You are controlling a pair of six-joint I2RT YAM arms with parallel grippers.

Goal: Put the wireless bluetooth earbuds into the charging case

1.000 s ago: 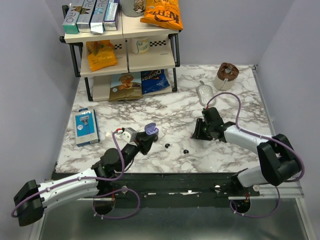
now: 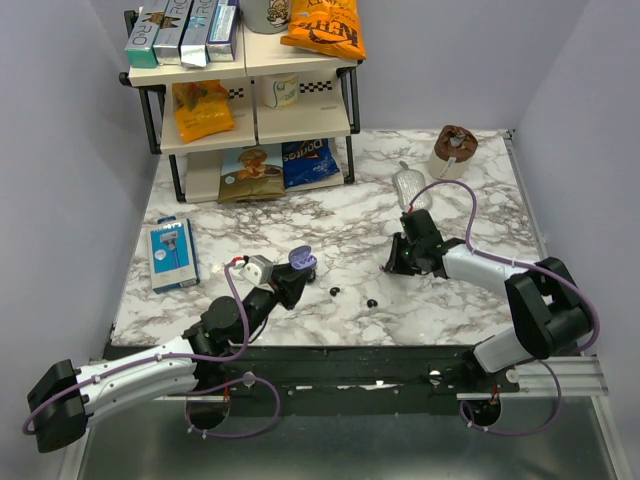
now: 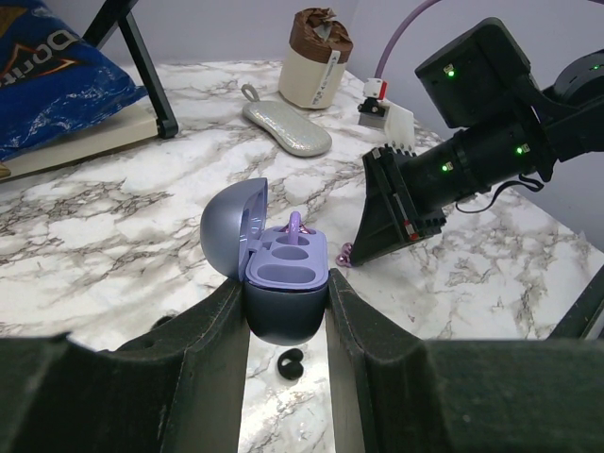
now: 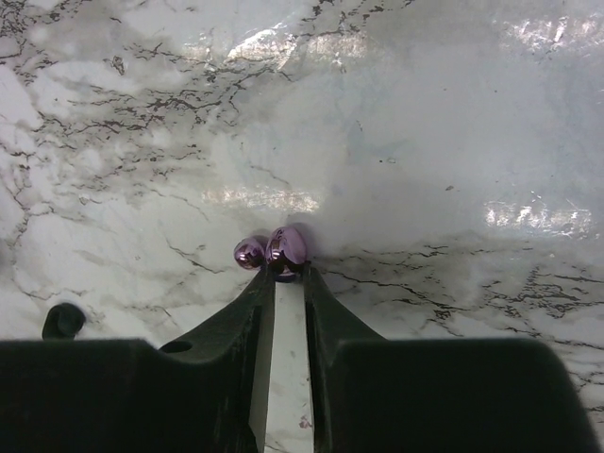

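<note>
In the left wrist view, an open purple charging case [image 3: 286, 274] is held off the table between the fingertips of my left gripper, lid raised at its left. A slim purple piece rises from its far side, with something shiny and pinkish at its base; whether that is an earbud I cannot tell. On the marble, a shiny purple earbud [image 4: 288, 247] shows its round ball and longer bean at the tips of my right gripper. A narrow gap remains between those fingers, with the bean just at it. From above, my right gripper [image 2: 390, 267] points down at the table.
Black earbuds [image 2: 335, 291] lie loose on the marble between the arms, another [image 2: 372, 303] nearer the front edge. A silver pouch [image 2: 410, 187] and a brown-topped container [image 2: 453, 152] stand at the back right. A shelf [image 2: 255, 130] fills the back left, a blue-white box [image 2: 173, 253] the left.
My right arm has shifted slightly toward the back and left. The left arm and the case have stayed in place.
</note>
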